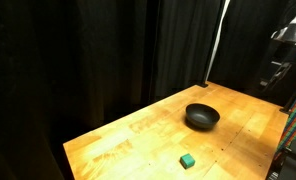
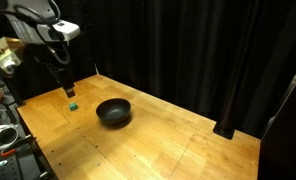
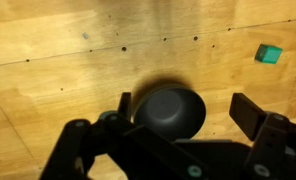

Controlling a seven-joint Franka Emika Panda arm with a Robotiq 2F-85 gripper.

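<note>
A small green cube (image 1: 187, 160) lies alone on the wooden table; the wrist view has the same cube (image 3: 268, 54) toward the upper right. Near it rests a round black bowl (image 1: 202, 116), which looks empty in the wrist view, where the bowl (image 3: 171, 110) appears between and beyond the fingers. Well above the table hangs my gripper, open, its two dark fingers wide apart with nothing held. In the second exterior view, the gripper (image 2: 66, 82) is at the left, over the side where the cube (image 2: 73, 106) lies.
Bare wooden tabletop (image 2: 178, 140) spreads widely to the right of the bowl in the second exterior view. Black curtains (image 1: 98, 60) stand behind the table. A small black object (image 2: 224, 130) is at the table's back edge.
</note>
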